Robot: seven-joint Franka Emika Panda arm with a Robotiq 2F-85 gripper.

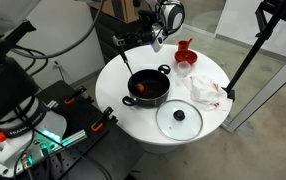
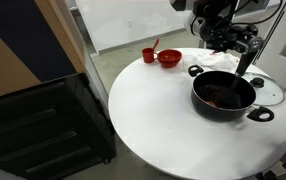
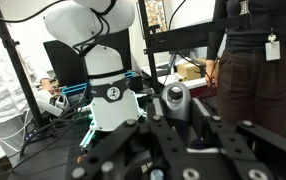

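Note:
In exterior view 1 a black two-handled pot (image 1: 148,101) stands on the round white table. My gripper (image 1: 129,43) is above the pot's far left side, shut on a long thin utensil (image 1: 128,64) that slants down to the pot. In the wrist view the rounded silver end of the utensil's handle (image 3: 177,99) shows at the fingers. Something orange-red (image 1: 144,88) shows inside the pot; whether it is food or the utensil's head I cannot tell. From exterior view 2, my gripper (image 2: 235,42) is over the pot (image 2: 221,110).
A glass lid (image 1: 179,121) lies beside the pot. Behind are a red bowl (image 1: 186,57), a red cup (image 2: 149,55) and a crumpled white cloth (image 1: 201,84). In exterior view 2 the white table's left part (image 2: 148,110) is clear.

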